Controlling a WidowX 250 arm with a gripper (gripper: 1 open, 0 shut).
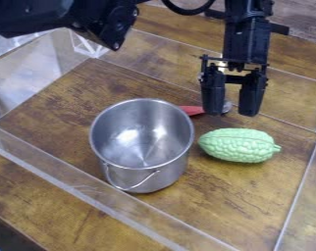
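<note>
My gripper [233, 93] hangs open at the upper right, pointing down, just above a red-handled utensil [193, 111] with a silver head that lies on the wooden board, partly hidden behind a steel pot [141, 137]. The pot stands at centre-left. A pale green bitter melon [238, 145] lies to its right, below the gripper.
The wooden surface [69, 103] is bare to the left of the pot and in front. Clear plastic edges run along the left and right sides. The black arm and cable reach across the top.
</note>
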